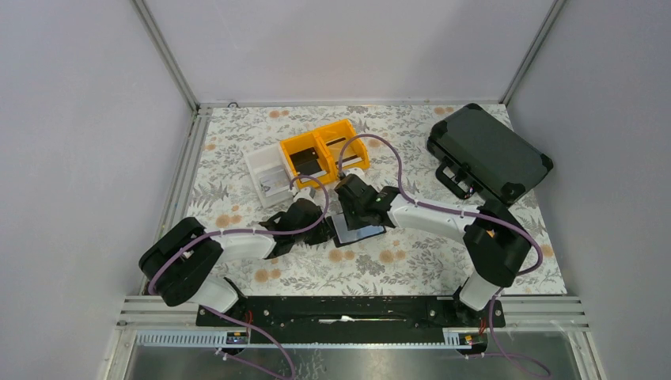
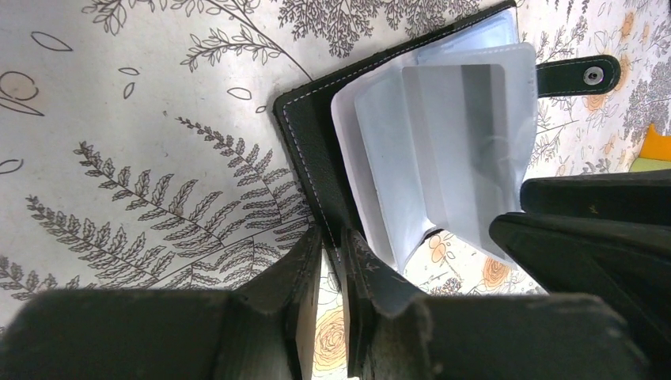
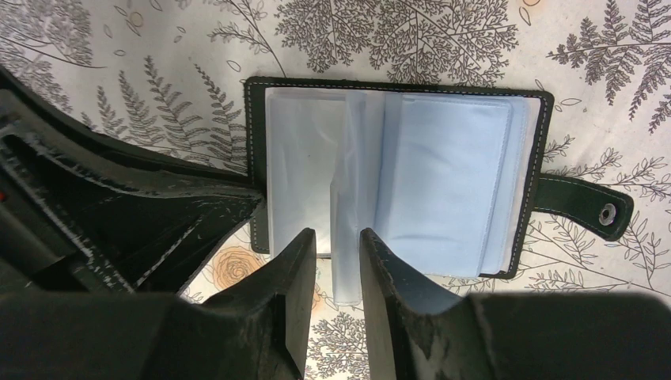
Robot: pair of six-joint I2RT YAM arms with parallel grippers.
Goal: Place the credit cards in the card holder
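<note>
The card holder (image 1: 356,234) lies open mid-table, a black stitched cover (image 2: 316,158) with clear plastic sleeves and a snap strap (image 3: 589,207). My left gripper is shut on the cover's edge at the left end. Over the sleeves is my right gripper, its fingers a little apart. A raised clear sleeve (image 3: 346,261) stands up between its fingers, and I cannot tell whether either finger touches it. The other sleeves (image 3: 451,182) lie flat to the right, and no card shows clearly in them.
Behind the arms stand a white tray (image 1: 252,162) and an orange two-part bin (image 1: 323,152), each with flat items in it, too small to identify. A dark case (image 1: 490,150) occupies the back right. The tabletop (image 1: 411,273) in front of the holder is clear.
</note>
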